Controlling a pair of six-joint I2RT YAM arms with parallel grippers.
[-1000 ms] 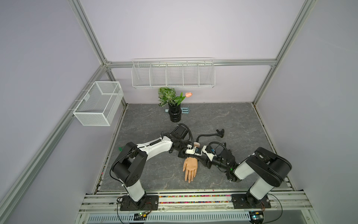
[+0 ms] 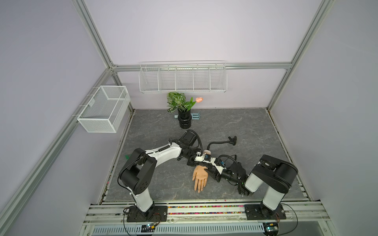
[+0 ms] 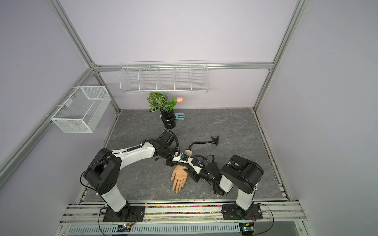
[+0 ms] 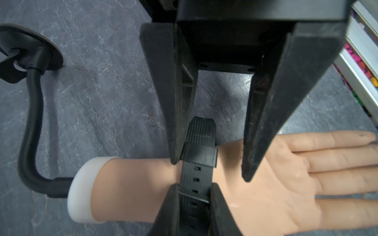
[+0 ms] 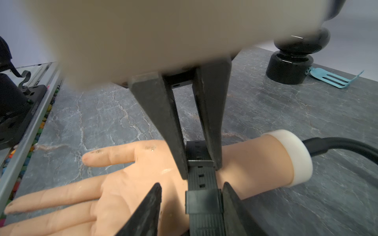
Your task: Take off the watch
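A black watch strap [image 4: 199,151] crosses the wrist of a flesh-coloured model hand [image 4: 271,177], palm up. Its keeper [image 5: 204,200] and metal buckle [image 5: 200,162] show; the watch face is hidden. My left gripper has a finger on each side of the strap at the buckle, very close to its edges; whether they press on it cannot be told. Around the strap's free end stands my right gripper, open, one finger [image 4: 175,153] beside the keeper, the other [image 4: 252,165] over the palm, clearly apart from the strap.
A black flexible stem [image 4: 31,129] runs from the hand's cuff to its base. At the back stand a black vase [image 2: 184,119] with plants and a light-blue fork-shaped piece [image 5: 332,77]. White wire baskets [image 2: 183,78] hang on the walls. Both arms crowd closely over the wrist.
The right arm has shifted left and its gripper sits further over the wrist. The left arm has barely moved. The model hand stays almost in place.
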